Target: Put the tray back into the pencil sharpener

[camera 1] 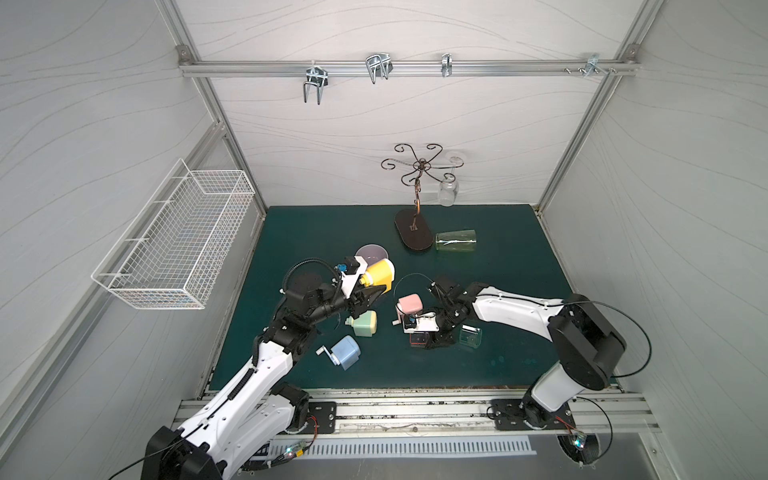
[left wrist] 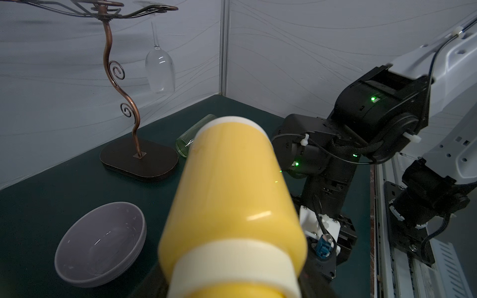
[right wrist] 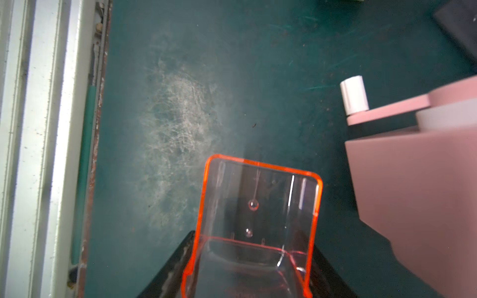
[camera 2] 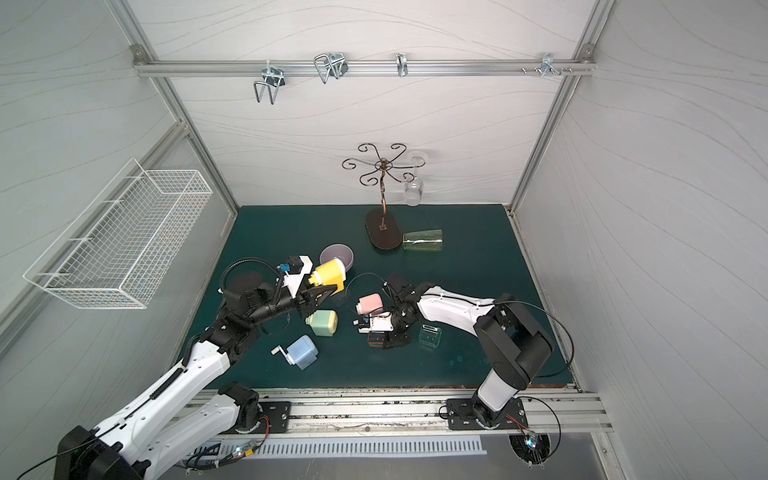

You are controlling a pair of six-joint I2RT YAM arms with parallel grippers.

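Note:
A yellow pencil sharpener (left wrist: 231, 183) with a cream band is held up above the table by my left gripper (camera 1: 372, 288), which is shut on it. In the left wrist view it hides most of the fingers. The clear tray (right wrist: 248, 208) with orange-tinted edges sits between the fingers of my right gripper, shut on its sides. The tray's open side shows to the right wrist camera. From above, the tray is low near the table, in front of the pink sharpener and well apart from the yellow one. The tray slot on the yellow sharpener cannot be made out.
Close by the tray stands a pink sharpener (right wrist: 422, 193) with a crank. Green (camera 1: 364, 323) and blue (camera 1: 345, 352) sharpeners stand to the left, and another clear tray (camera 1: 470, 337) lies right of my right gripper. Behind are a bowl (left wrist: 101, 243), a stand (left wrist: 139, 159) and a lying glass (camera 1: 456, 241).

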